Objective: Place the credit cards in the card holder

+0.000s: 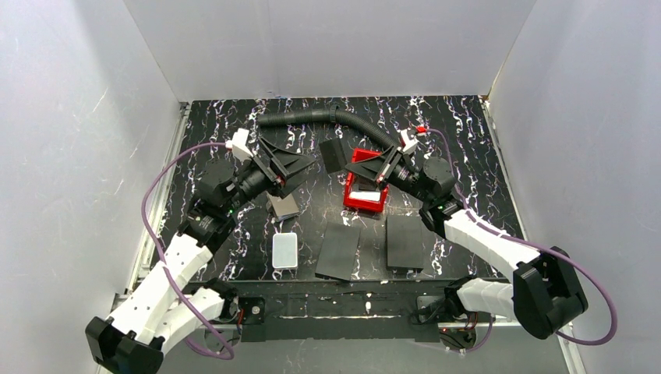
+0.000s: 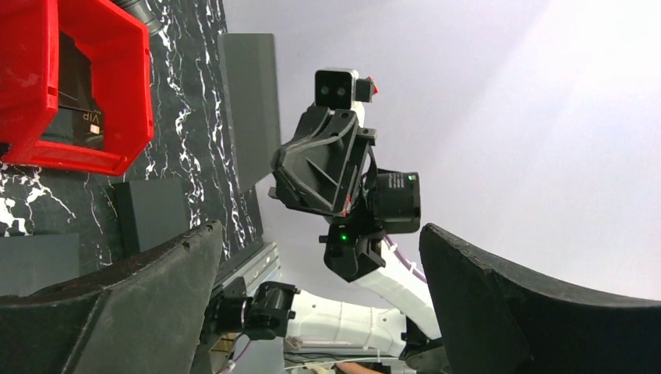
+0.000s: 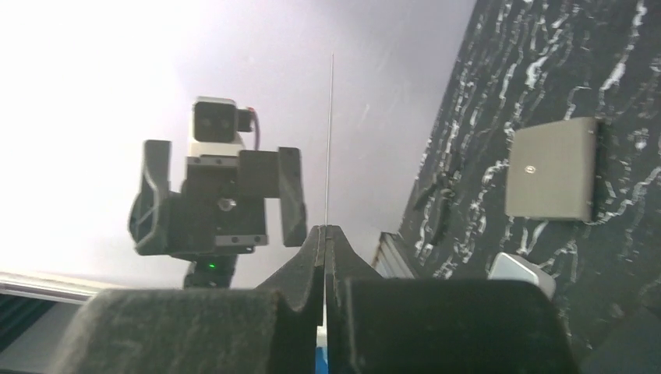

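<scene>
A dark card (image 1: 333, 156) stands out from the tip of my right gripper (image 1: 353, 167), which is shut on its edge. From the right wrist view the card (image 3: 329, 140) appears edge-on as a thin line; the left wrist view shows the card's (image 2: 249, 109) broad face. My left gripper (image 1: 309, 165) is open and empty, raised to the left of the card and apart from it. The grey-brown card holder (image 1: 284, 206) lies on the table below the left gripper, and its logo face shows in the right wrist view (image 3: 549, 171). More dark cards (image 2: 78, 121), one marked VIP, lie inside the red basket (image 2: 129, 109).
Behind the basket runs a black corrugated hose (image 1: 312, 117). Nearer the front edge are a white box (image 1: 284, 251) and two dark flat panels, one left (image 1: 338, 251) and one right (image 1: 404, 243). A small dark object lies at the far left of the table.
</scene>
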